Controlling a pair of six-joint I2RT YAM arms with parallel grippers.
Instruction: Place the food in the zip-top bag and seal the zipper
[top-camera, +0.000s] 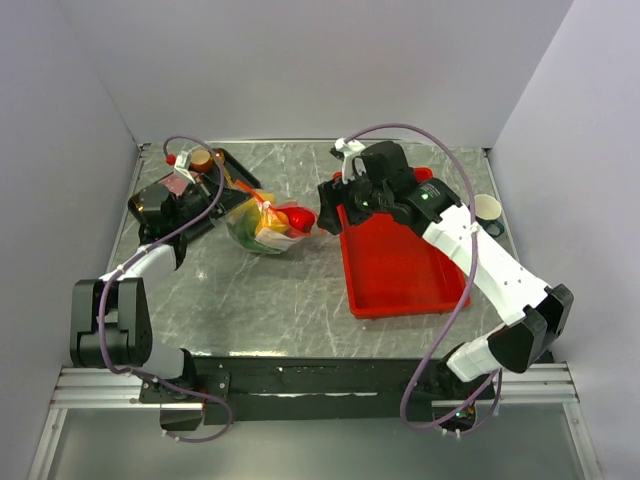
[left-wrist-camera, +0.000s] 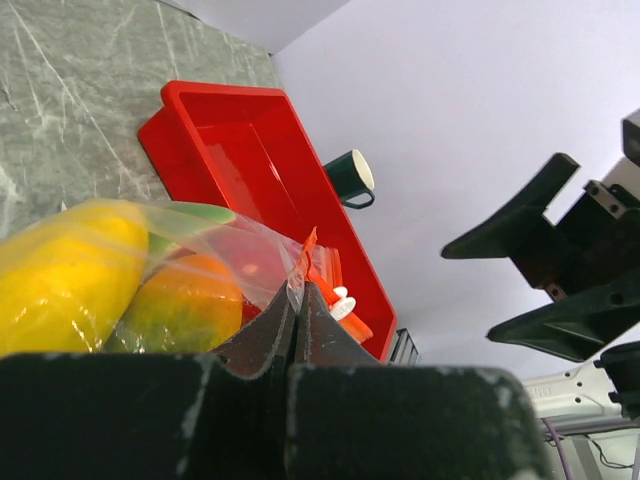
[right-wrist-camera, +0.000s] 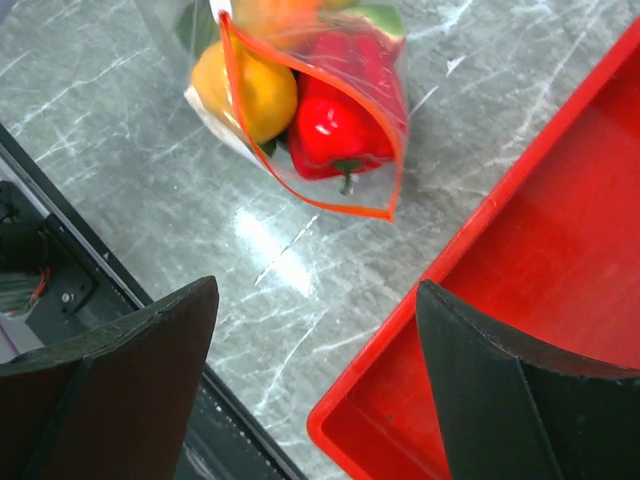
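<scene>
The clear zip bag (top-camera: 262, 225) with an orange zipper holds yellow and orange produce (left-wrist-camera: 70, 280) and a red pepper (right-wrist-camera: 335, 130). Its near end gapes, the pepper showing in the opening in the right wrist view. My left gripper (top-camera: 238, 188) is shut at the bag's upper left end; in the left wrist view (left-wrist-camera: 295, 310) its tips meet on the film beside the orange zipper strip. My right gripper (top-camera: 330, 205) is open above the red bin's left edge, apart from the bag, with nothing between its fingers.
The red bin (top-camera: 400, 290) takes up the right of the table, with a dark mug (top-camera: 487, 215) to its right. A dark tray (top-camera: 140, 200) with items lies at the back left. The front left of the counter is clear.
</scene>
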